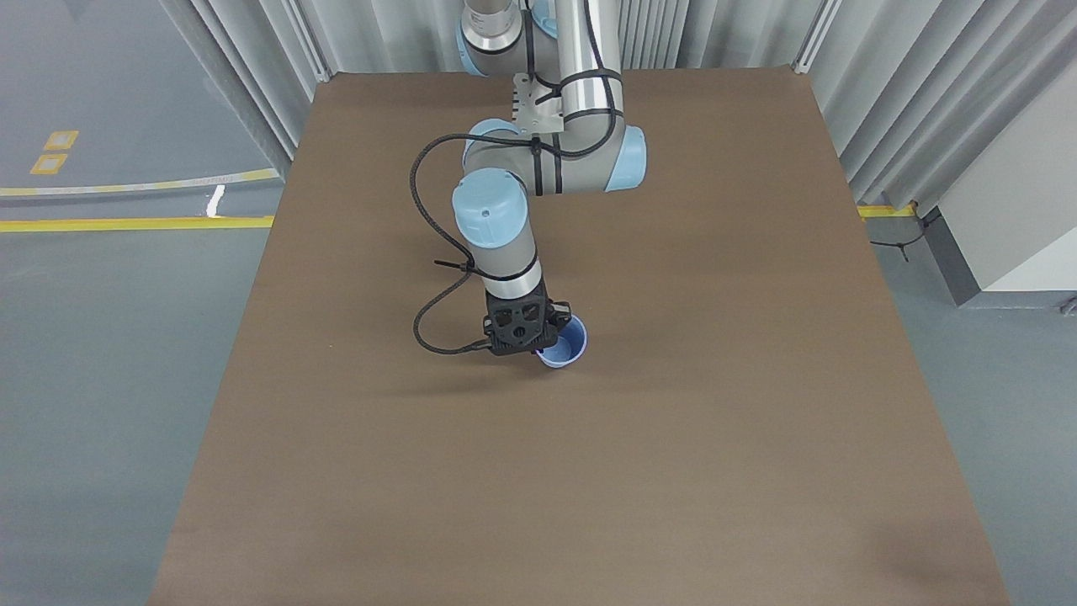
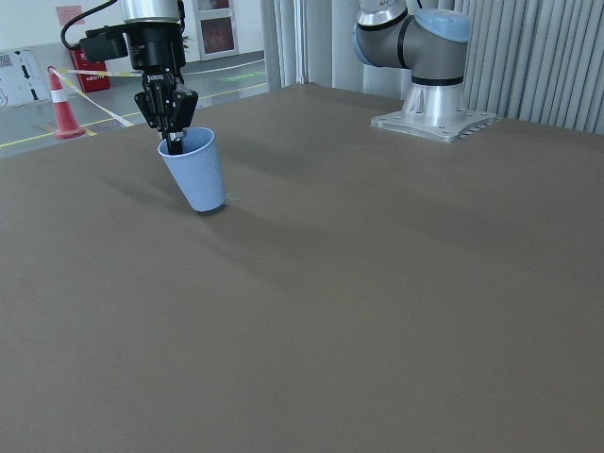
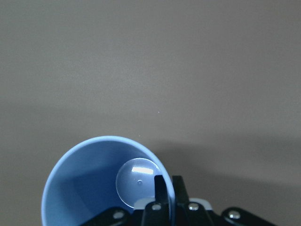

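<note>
A ribbed blue cup [image 2: 193, 175] is in the left view, slightly tilted, just above or on the table, with a shadow under it. My gripper [image 2: 174, 137] is at its rim, one finger inside and one outside, shut on the cup wall. In the wrist view the cup [image 3: 84, 179] shows its smooth inside and round bottom, with the gripper closed across its right-hand rim. In the front view the cup [image 1: 565, 352] is partly hidden behind the gripper [image 1: 535, 343].
The brown tabletop [image 1: 586, 475] is bare and clear around the cup. The arm's base [image 2: 434, 123] stands at the back of the table. Curtains and a white wall lie beyond the table's edges.
</note>
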